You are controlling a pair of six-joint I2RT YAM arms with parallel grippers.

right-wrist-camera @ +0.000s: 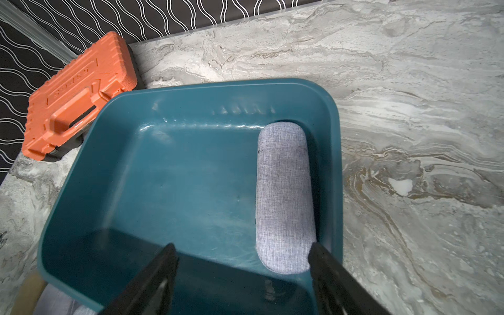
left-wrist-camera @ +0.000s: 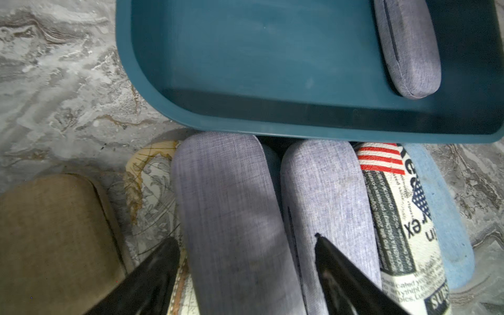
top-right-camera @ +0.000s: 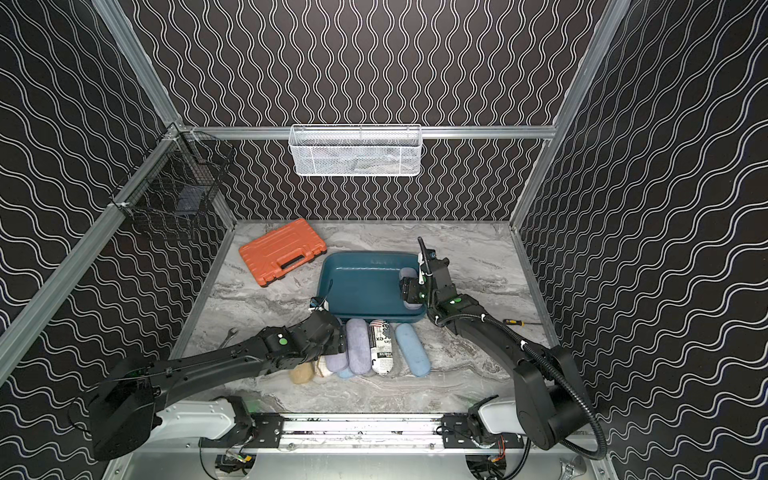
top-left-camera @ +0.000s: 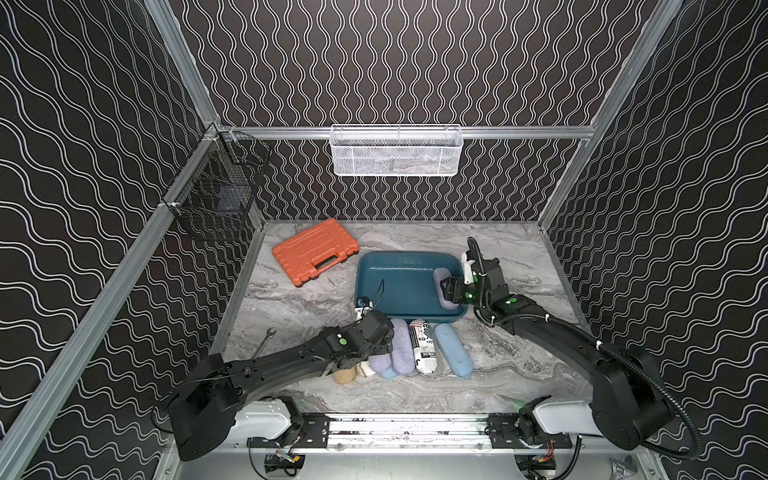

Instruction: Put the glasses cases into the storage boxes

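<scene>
The teal storage box (top-left-camera: 408,317) stands mid-table, with one grey-lavender case (right-wrist-camera: 286,199) lying along its right wall. In front of the box several cases lie in a row: a tan one (left-wrist-camera: 55,236), a patterned one (left-wrist-camera: 152,204), a large lavender one (left-wrist-camera: 225,210), a second lavender one (left-wrist-camera: 328,199), a newspaper-print one (left-wrist-camera: 407,231) and a light blue one (top-right-camera: 412,349). My left gripper stands open above the large lavender case, which shows between its fingers. Over the box's right end, my right gripper is open and empty, near the case inside.
An orange tool case (top-left-camera: 316,250) lies back left of the box. A white mesh basket (top-left-camera: 397,152) hangs on the back wall, and a black wire basket (top-left-camera: 220,192) on the left. Bare tabletop (right-wrist-camera: 420,105) is free right of the box.
</scene>
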